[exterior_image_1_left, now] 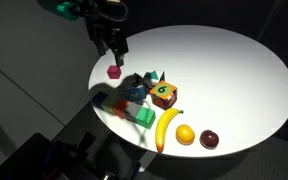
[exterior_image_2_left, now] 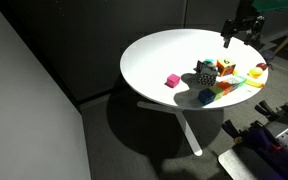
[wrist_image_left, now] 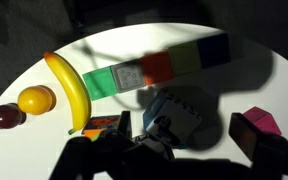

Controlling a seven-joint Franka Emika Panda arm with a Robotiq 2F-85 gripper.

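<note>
My gripper (exterior_image_1_left: 111,50) hangs above the left part of the round white table, clear of the objects. Its fingers stand wide apart in the wrist view, open, with nothing held. Below it lie a pink-red block (exterior_image_1_left: 114,72), a dark blue block (exterior_image_1_left: 136,93) with black items by it, and an orange patterned cube (exterior_image_1_left: 164,95). A row of coloured blocks (wrist_image_left: 157,68) runs along the edge, from green through grey and red to dark blue. In the wrist view the left finger partly hides the orange cube.
A yellow banana (exterior_image_1_left: 166,130), an orange (exterior_image_1_left: 185,134) and a dark red round fruit (exterior_image_1_left: 209,139) lie beyond the green end of the row. Much of the white table (exterior_image_1_left: 234,70) is bare.
</note>
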